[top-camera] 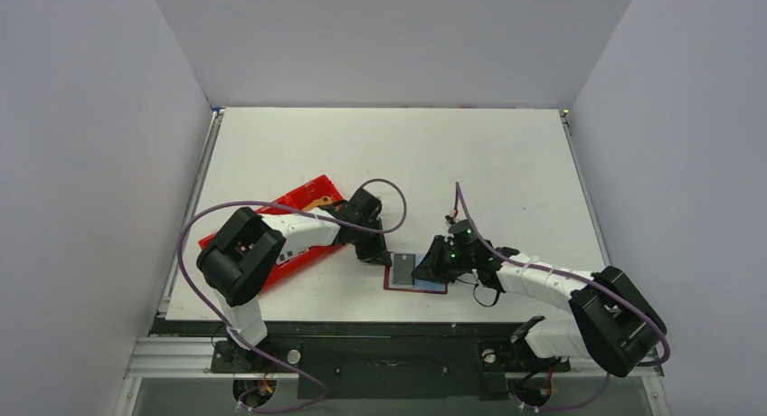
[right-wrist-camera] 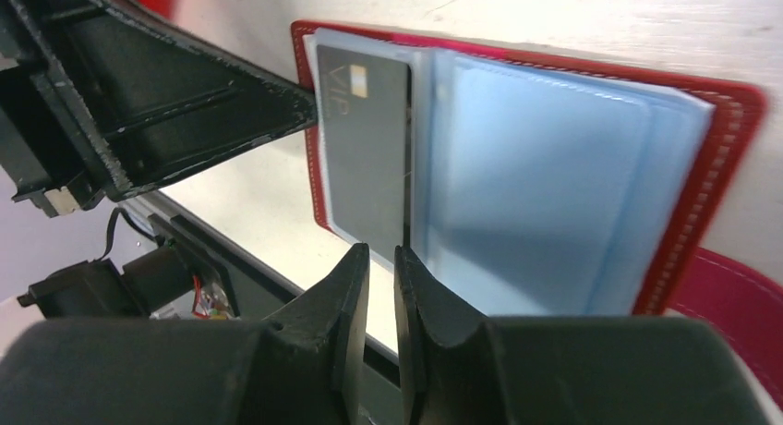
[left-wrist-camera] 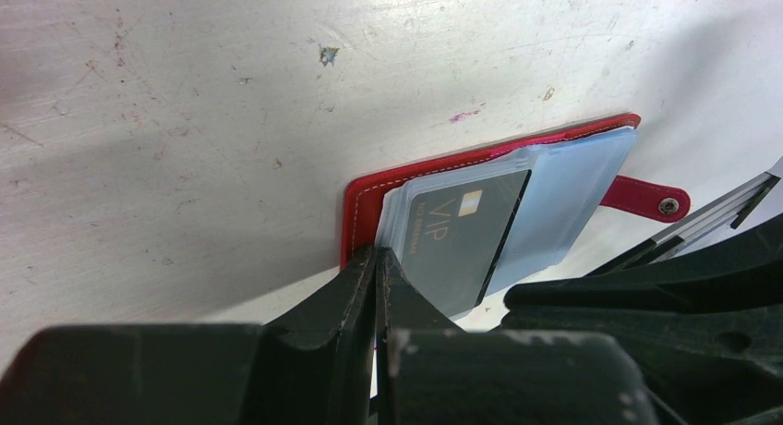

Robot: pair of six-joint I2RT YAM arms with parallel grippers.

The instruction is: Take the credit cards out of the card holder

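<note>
A red card holder (left-wrist-camera: 369, 199) lies open on the table, its clear sleeves facing up. One dark grey VIP card (left-wrist-camera: 462, 231) sits at the left side of the sleeves, its right edge near the middle of the holder. My left gripper is shut, its tips at the holder's left edge against the sleeve ends. Over the sleeves, close to the card's right edge, my right gripper is shut with nothing visible between its fingers. Whether its tips touch the sleeve cannot be told. Whether more cards lie beneath is hidden.
A red tray (top-camera: 298, 267) with several items stands on the left, partly under my left arm. The holder's strap (left-wrist-camera: 646, 197) with its snap extends to the right. The back and right of the table are clear.
</note>
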